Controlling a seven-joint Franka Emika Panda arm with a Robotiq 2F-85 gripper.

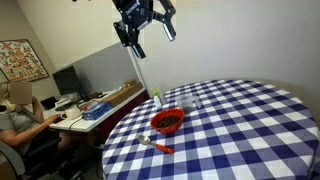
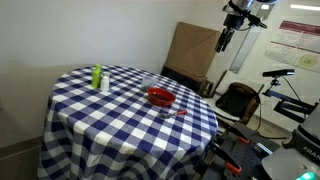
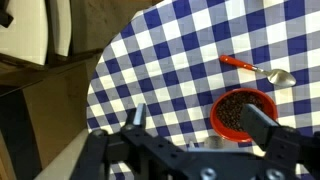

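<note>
My gripper [image 1: 155, 45] hangs high over the checkered table, open, with nothing between its fingers. Its two fingers also frame the lower half of the wrist view, wide apart. A red bowl [image 3: 222, 128] holding dark, small-grained contents [image 3: 243, 110] rests on the cloth, close to the right finger in that view but far below it. Beside the bowl lies a spoon with a red-orange handle [image 3: 237, 62] and a metal head [image 3: 280, 77]. Behind the bowl stands a clear container [image 1: 187, 101], partly hidden by the gripper in the wrist view.
A green bottle [image 2: 96, 77] and a white bottle [image 2: 105, 84] stand together on the blue-and-white checkered tablecloth [image 2: 120, 125]. Much of the cloth is bare. Beyond the table, a person [image 1: 22, 120] sits near a desk with a monitor [image 1: 67, 80].
</note>
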